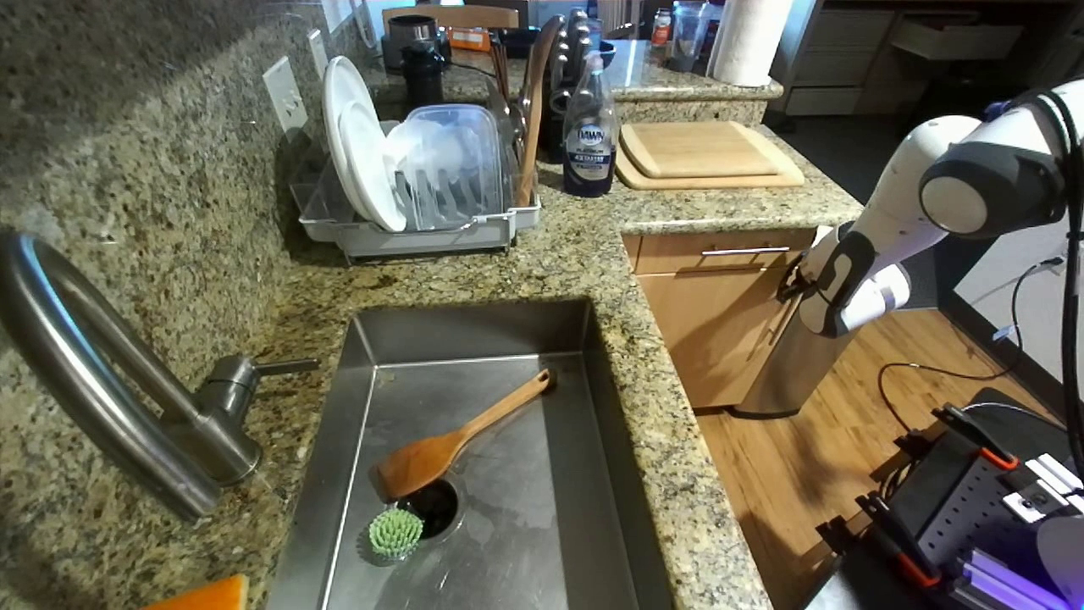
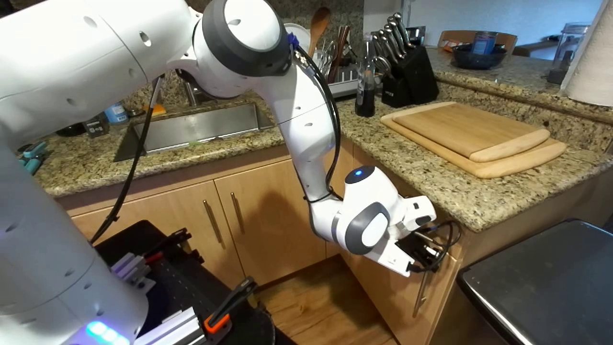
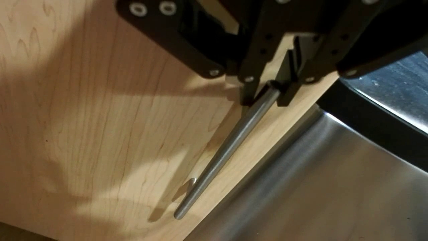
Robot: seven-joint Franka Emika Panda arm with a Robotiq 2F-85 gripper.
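Note:
In the wrist view, a slim metal bar handle (image 3: 228,150) runs slantwise along the edge of a light wood cabinet door (image 3: 100,132). My gripper is at its upper end, part open, one finger on either side of the bar. Whether either finger touches the metal cannot be told. From the second exterior view, the gripper (image 2: 428,250) sits below the counter corner, with the lower part of the handle (image 2: 421,296) showing beneath it. The door appears closed.
A steel bin with a dark lid (image 2: 546,276) stands close beside the door. The granite counter edge (image 2: 459,210) overhangs the gripper, with cutting boards (image 2: 477,132) on top. Off to the left, the sink (image 1: 488,437) holds a wooden spatula (image 1: 462,437) and a green brush (image 1: 395,533).

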